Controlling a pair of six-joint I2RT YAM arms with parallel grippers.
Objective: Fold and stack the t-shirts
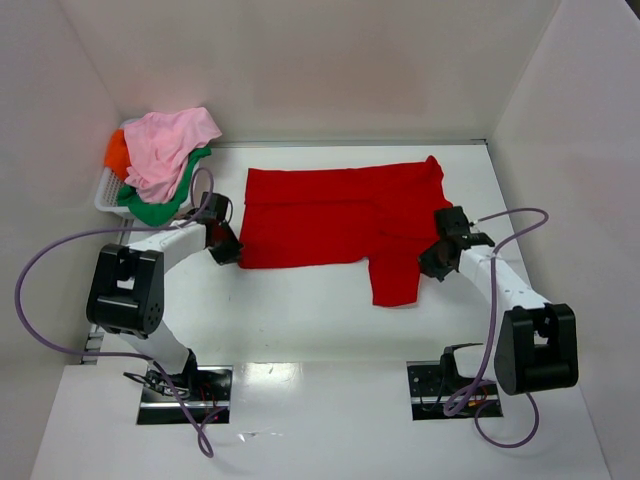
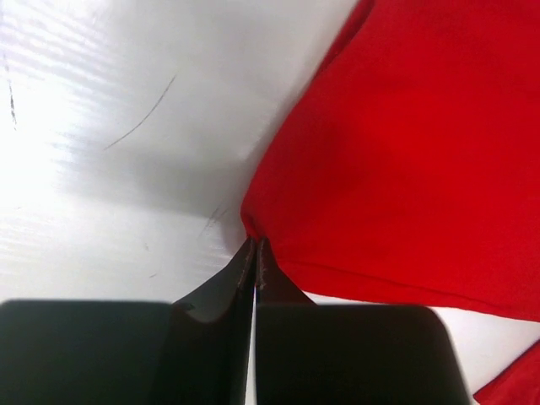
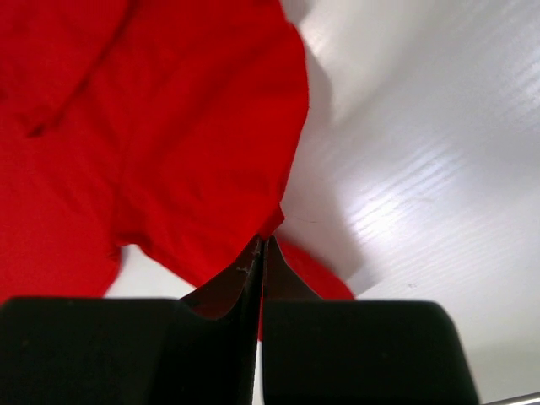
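A red t-shirt (image 1: pixel 310 220) lies spread on the white table, its body to the left and a sleeve (image 1: pixel 394 280) hanging toward the front at the right. My left gripper (image 1: pixel 238 258) is at the shirt's front left corner. In the left wrist view its fingertips are closed together on that corner of the red cloth (image 2: pixel 380 186). At the shirt's right edge sits my right gripper (image 1: pixel 426 270). Seen from the right wrist, it is shut on a small pinch of red fabric (image 3: pixel 211 143), with the sleeve partly behind its fingers.
A white basket (image 1: pixel 106 192) at the back left holds pink (image 1: pixel 170 145), green and orange cloth. Bare table lies in front of the shirt and to its right. Walls stand close behind and at both sides.
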